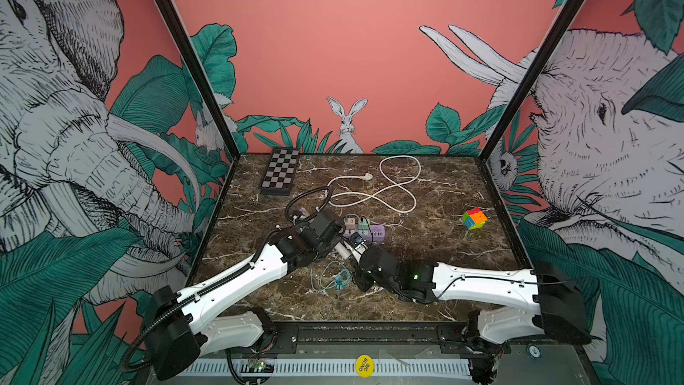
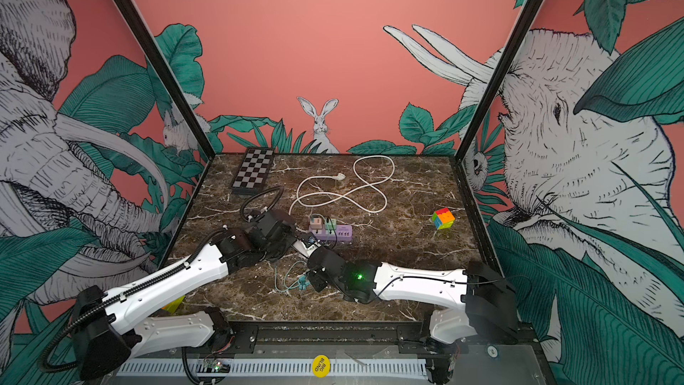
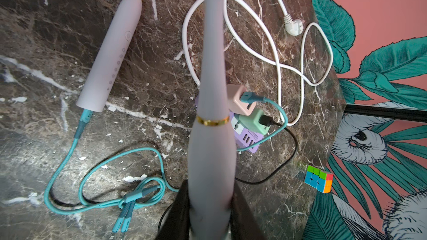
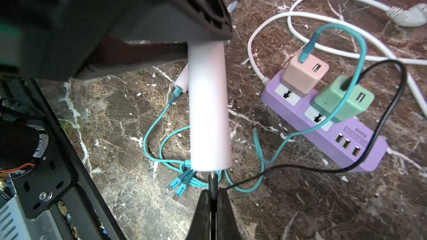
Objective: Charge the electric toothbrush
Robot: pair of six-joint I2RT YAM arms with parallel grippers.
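My left gripper is shut on a white electric toothbrush (image 3: 211,160) with a gold ring, held above the table. In the right wrist view, the bottom end of this toothbrush (image 4: 210,120) points down. Right beneath it, my right gripper is shut on the slim plug (image 4: 213,180) of a black cable (image 4: 302,167). The plug's tip meets the toothbrush's base; how deep it sits cannot be told. That cable runs to a green adapter (image 4: 343,100) on the purple power strip (image 4: 320,126). A second toothbrush (image 3: 111,55) lies on the table, a teal cable (image 3: 66,160) at its base.
A pink adapter (image 4: 304,73) with a teal plug sits on the strip. Looped white cord (image 1: 399,186), a chessboard (image 1: 280,169) and a colourful cube (image 1: 473,218) lie farther out. The table's right side is mostly clear.
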